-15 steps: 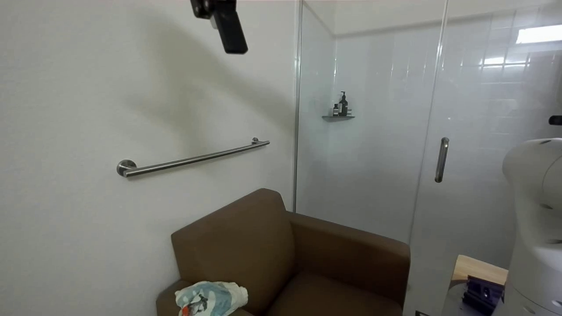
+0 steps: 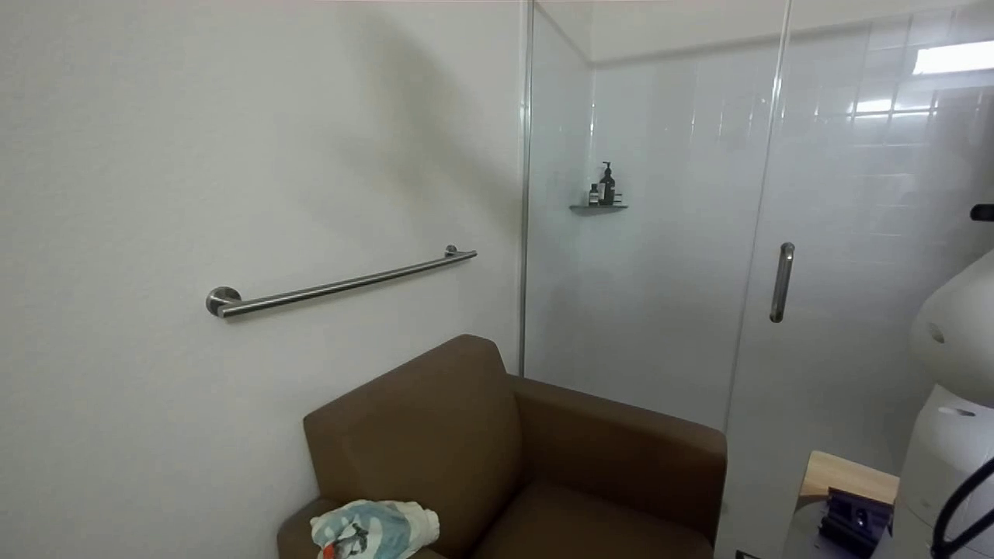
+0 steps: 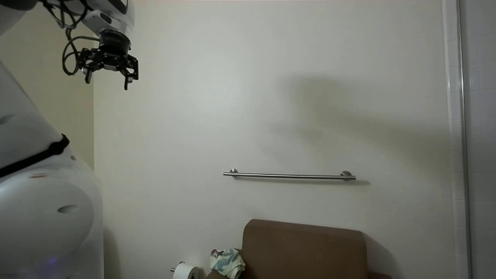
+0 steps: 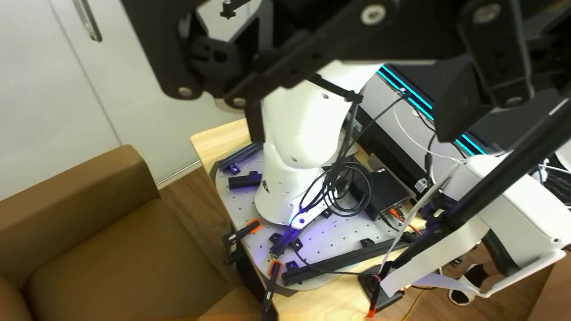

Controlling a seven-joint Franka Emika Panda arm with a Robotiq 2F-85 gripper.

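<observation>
High at the upper left of exterior view 2, my black gripper [image 3: 107, 85] points downward with its fingers spread apart. It is open, and nothing shows between the fingers. In the wrist view dark gripper parts span the top of the picture, with a wide gap between the two sides. A crumpled patterned cloth [image 2: 375, 529] in white and blue lies on the left arm of the brown armchair [image 2: 596, 438]. The same cloth [image 3: 228, 263] appears far below and to the right of the gripper in exterior view 2. Exterior view 1 does not show the gripper.
A metal bar [image 2: 349, 284] is fixed to the wall above the chair. Behind the chair stands a glass shower door with a handle [image 2: 783, 282]. A toilet paper roll [image 3: 186, 270] hangs beside the chair. My arm's base plate [image 4: 321, 246] carries loose cables and clamps.
The arm at the right edge has turned, and its shadow has shifted right. The cloth has not moved.
</observation>
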